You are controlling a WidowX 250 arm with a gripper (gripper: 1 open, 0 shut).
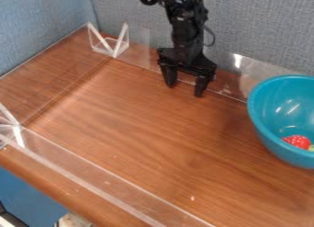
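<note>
My black gripper [185, 76] hangs from the arm at the back centre, low over the wooden table [135, 139] near the clear back wall, its two fingers apart with nothing visible between them. A large teal bowl [276, 111] stands at the right edge, partly out of view, holding a red object [296, 141] and a pale item mostly cut off by the frame.
Clear plastic walls line the table's edges, with white angled brackets at the back-left [108, 45] and front-left [10, 130]. The middle and front of the table are bare.
</note>
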